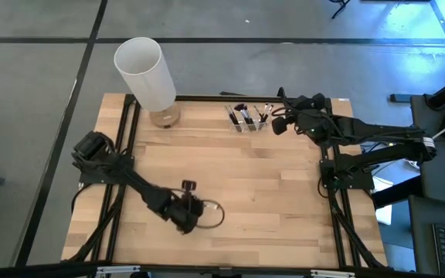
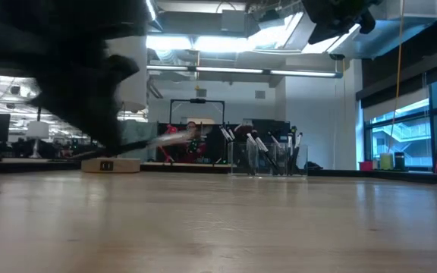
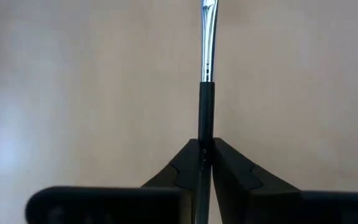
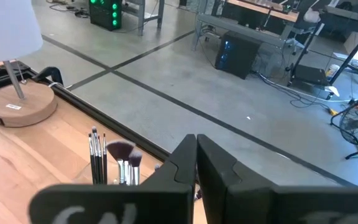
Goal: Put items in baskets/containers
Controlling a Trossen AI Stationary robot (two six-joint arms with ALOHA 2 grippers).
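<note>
A makeup brush [image 3: 207,106] with a black handle and silver ferrule is pinched by its handle in my left gripper, which is shut on it. Its bristle end runs out of the top of the left wrist view. In the low view the brush [image 2: 171,139] appears blurred, raised above the table. At the back of the table stands a clear container [image 1: 247,122] with several brushes in it. My right gripper is shut with nothing between its fingers, up in the air near that container.
A white lamp [image 1: 147,73] on a round wooden base stands at the back left. The middle of the wooden tabletop [image 1: 230,170] is bare. Black rails [image 1: 119,177] run along the table's sides.
</note>
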